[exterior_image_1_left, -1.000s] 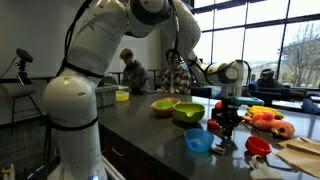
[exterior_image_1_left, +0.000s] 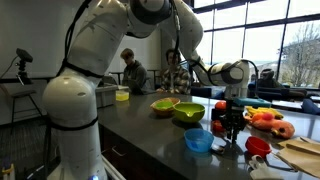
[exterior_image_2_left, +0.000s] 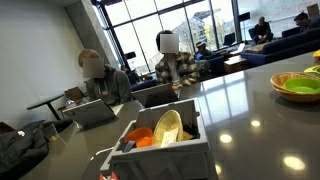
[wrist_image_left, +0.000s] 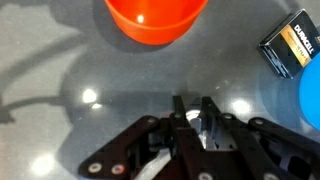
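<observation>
In the wrist view my gripper is low over the grey table, its fingertips close together around a pale, slender object (wrist_image_left: 155, 165). That object runs back beneath the fingers; most of it is hidden, and I cannot tell what it is. From exterior view 1, the gripper (exterior_image_1_left: 233, 137) points down between the blue bowl (exterior_image_1_left: 198, 141) and the red bowl (exterior_image_1_left: 258, 146). An orange-red bowl (wrist_image_left: 155, 22) lies ahead of the fingers in the wrist view. A Duracell box (wrist_image_left: 290, 43) and a blue bowl rim (wrist_image_left: 312, 92) are at the right.
A green bowl (exterior_image_1_left: 187, 112) and a wicker bowl (exterior_image_1_left: 163, 106) stand farther back. Orange and red items (exterior_image_1_left: 280, 128) crowd the right, with a brown paper bag (exterior_image_1_left: 300, 157) in front. A grey bin (exterior_image_2_left: 185, 158) holds more bowls. The table's left part is clear.
My gripper has shifted a little to the right in exterior view 1. The bowls have stayed in place.
</observation>
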